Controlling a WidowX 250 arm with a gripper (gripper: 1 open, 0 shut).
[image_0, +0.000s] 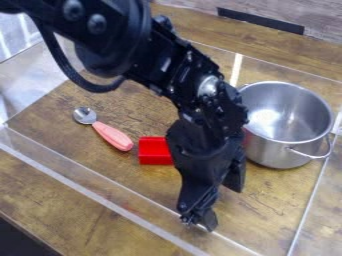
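My black gripper (201, 210) reaches down at the centre of the camera view, its fingertips low over the near clear strip of the board, open. A red block (155, 151) lies just left of the gripper, partly hidden behind it. A steel pot (285, 120) with a side handle stands to the right, partly behind the arm. A spoon with a pink handle (111, 134) lies on the left.
The wooden table (67, 200) has clear strips or edges round the work area. Free wood lies at the near left and at the back, where a dark slatted edge shows.
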